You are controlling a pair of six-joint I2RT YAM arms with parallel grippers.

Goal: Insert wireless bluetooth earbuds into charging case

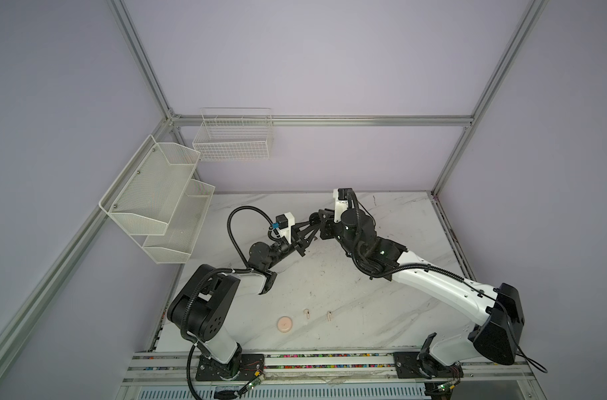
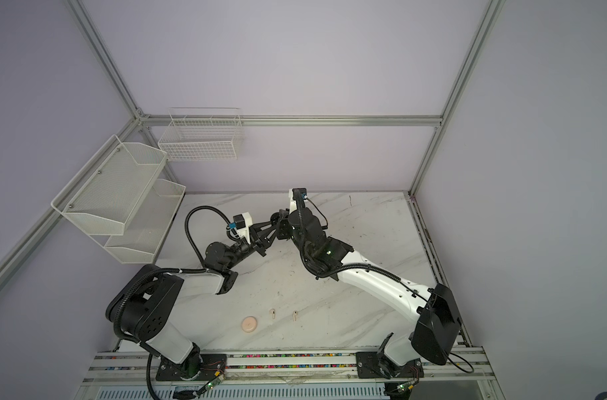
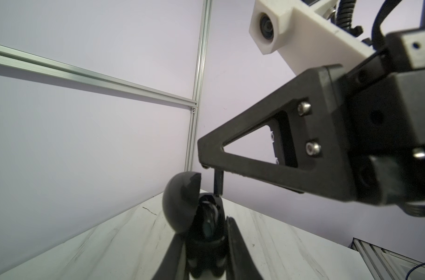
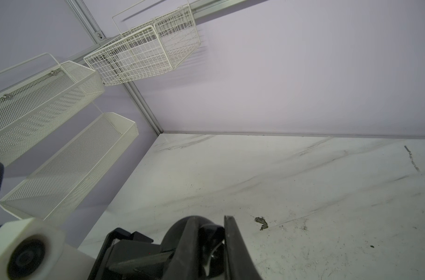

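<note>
A black charging case (image 3: 180, 198) with its rounded lid raised is held in the air above the table, and my left gripper is shut on it. Something glossy shows inside the case. My right gripper stands right over the opening, shut, with a thin dark earbud (image 3: 218, 182) pointing down from its tip to the case's rim. How deep the earbud sits cannot be seen. In the right wrist view the right fingers (image 4: 187, 252) partly cover the case. On the table lie a round pink case (image 1: 285, 324) and two small pink earbuds (image 1: 306, 313).
White mesh shelves (image 1: 147, 193) hang on the left wall, and a wire basket (image 1: 232, 141) is on the back wall. The two arms meet over the middle of the marble table (image 1: 390, 313); most of its surface is clear.
</note>
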